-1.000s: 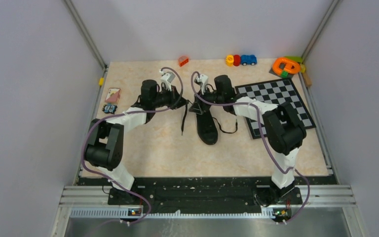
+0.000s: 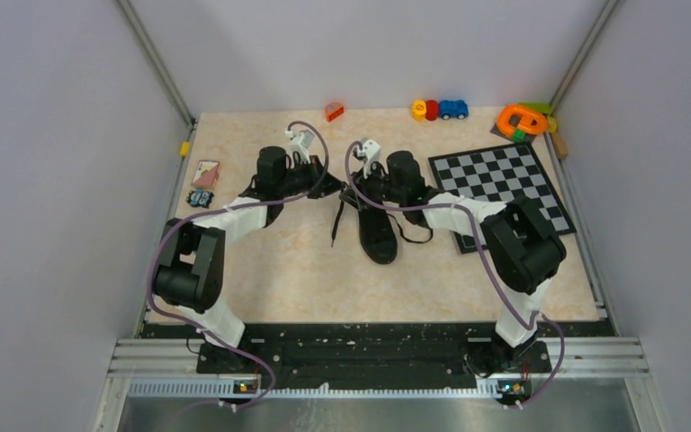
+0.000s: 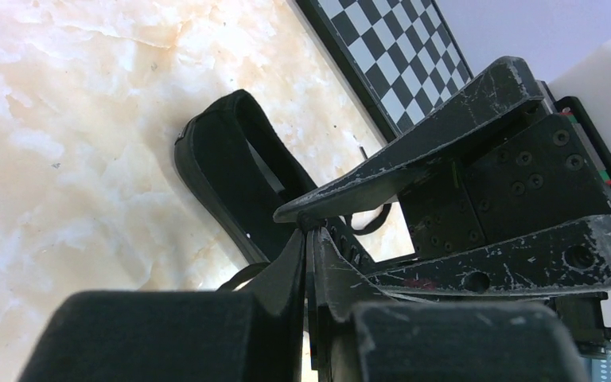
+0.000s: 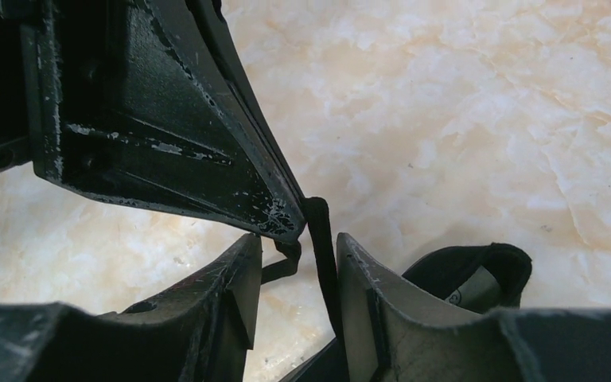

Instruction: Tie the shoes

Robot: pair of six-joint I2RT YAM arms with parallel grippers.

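A black shoe (image 2: 378,238) lies mid-table, its heel and laces partly under the grippers. My left gripper (image 2: 336,185) is shut on a black lace (image 4: 321,239), which rises from the shoe to its fingertips in the right wrist view. My right gripper is part open just below, its two fingertips either side of that upright lace stretch. In the left wrist view its fingers cross over the shoe, close to my left fingertips. A loose lace end hangs on the left of the shoe; another lace curves out to the right.
A checkerboard (image 2: 495,171) lies at the right, partly under my right arm. Colourful toys stand along the back edge, and small items (image 2: 205,175) lie at the left. The front middle of the table is clear.
My right arm has shifted slightly toward the front, bringing its gripper to the lace at my left fingertips. The left gripper and shoe have hardly moved.
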